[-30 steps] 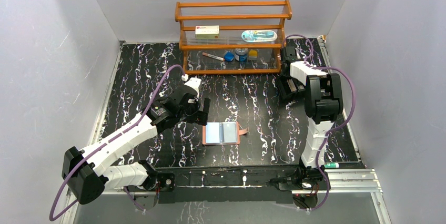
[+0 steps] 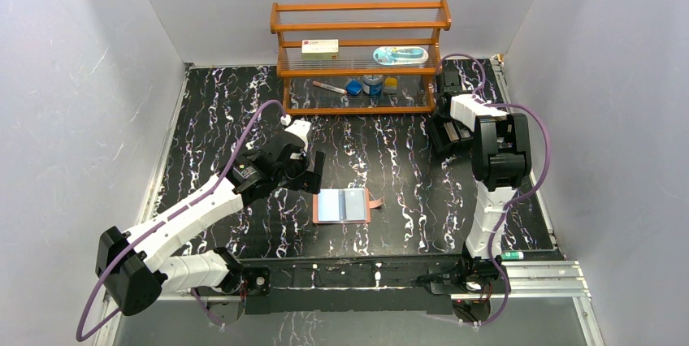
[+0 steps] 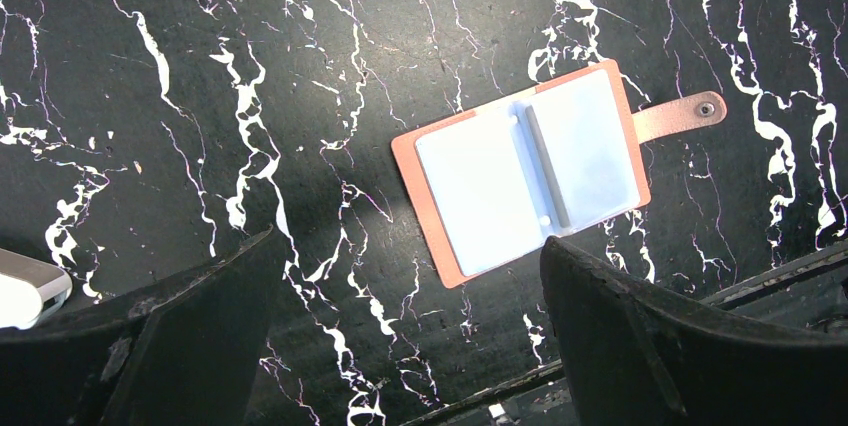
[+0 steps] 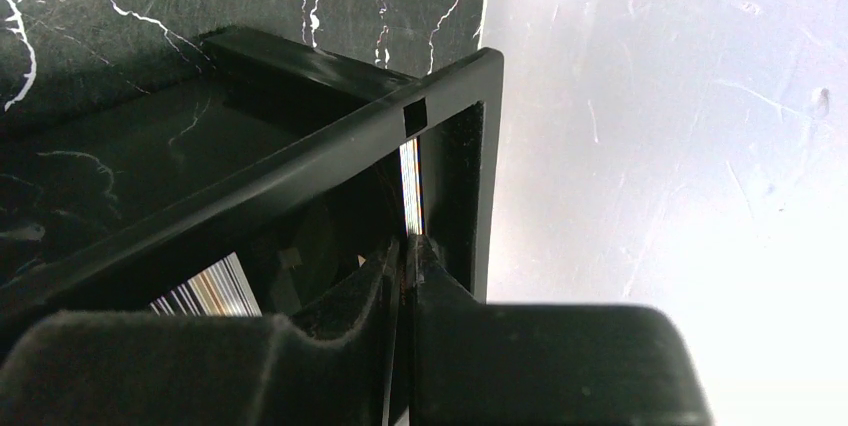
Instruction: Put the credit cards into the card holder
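Observation:
An open card holder [image 2: 329,205] with a pink cover, clear sleeves and a snap strap lies at the front middle, also seen in the left wrist view [image 3: 475,191]. My left gripper is open above it, nothing between its fingers. At the back right, my right gripper is inside the rim of a black box [image 4: 260,174], its fingertips nearly together at a thin upright stack of cards [image 4: 411,181]; whether they hold any cannot be told. More striped card edges [image 4: 210,291] show lower left in the box.
A wooden rack [image 2: 357,109] with boxes, a jar and small items stands at the back middle. Walls bound both sides; the right one is close beside my right gripper. The middle and left of the dark table are mostly clear.

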